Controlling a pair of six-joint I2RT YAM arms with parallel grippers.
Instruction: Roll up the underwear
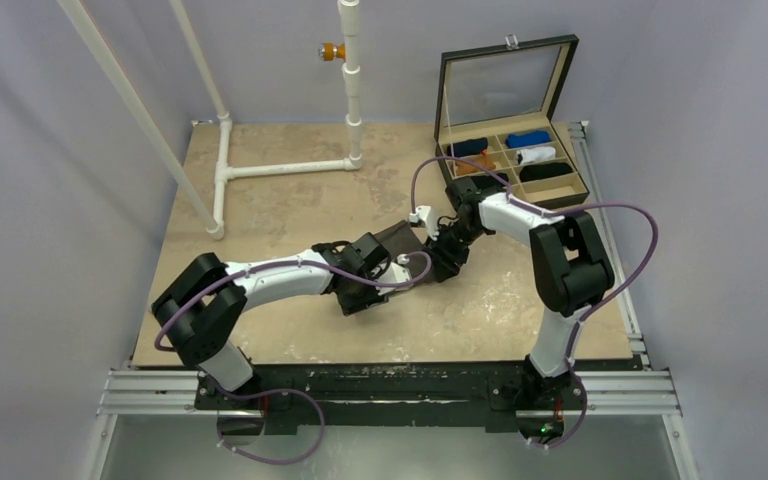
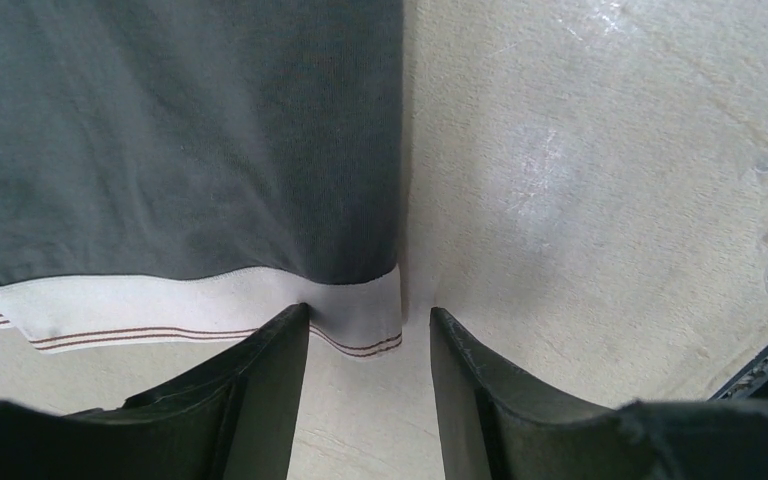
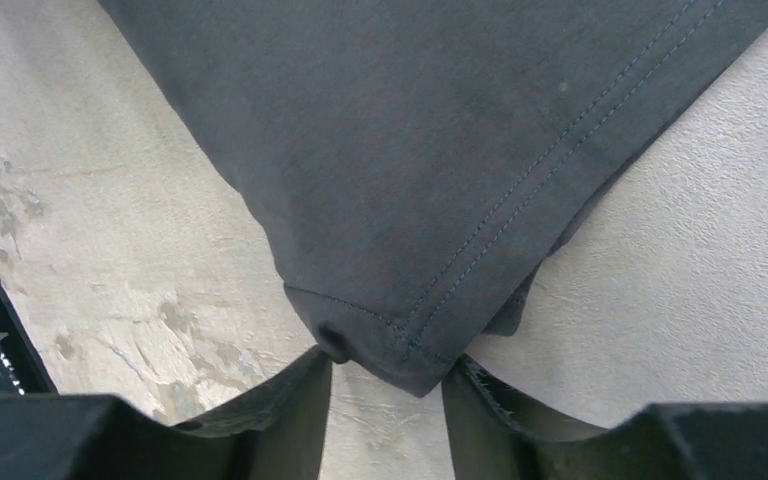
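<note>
Dark grey underwear [image 1: 398,238] lies flat on the table, partly hidden by both arms in the top view. At its lower left corner, my left gripper stands part open. The end of the pale waistband [image 2: 160,308] with brown stripes lies at its tips, its corner showing in the gap between the fingers. My right gripper is also part open, over a stitched lower corner of the grey cloth [image 3: 410,200]. That corner is between its fingertips, with a small fold by the left one; a firm hold does not show.
An open box [image 1: 560,195] with rolled garments in its compartments stands at the back right. White pipes [image 1: 290,169] stand at the back left. Bare table [image 1: 290,335] shows in front and to the left of the cloth.
</note>
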